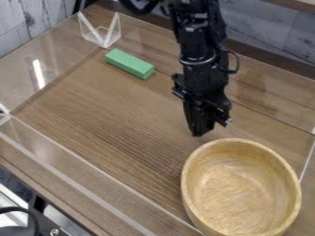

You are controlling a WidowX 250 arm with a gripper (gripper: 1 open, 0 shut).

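Note:
The black robot arm reaches down from the top centre of the camera view, its gripper (pixel 197 127) low over the wooden table, just behind a large cream oval bowl (pixel 240 189). Whether the fingers are open or shut, or hold anything, is hard to make out. A green block (pixel 129 64) lies at the upper left, apart from the gripper.
A white wire-like holder (pixel 101 29) stands at the back left. The left and middle of the wooden table (pixel 99 138) are otherwise clear, as is the area right of the arm. A dark cable lies at the lower left corner.

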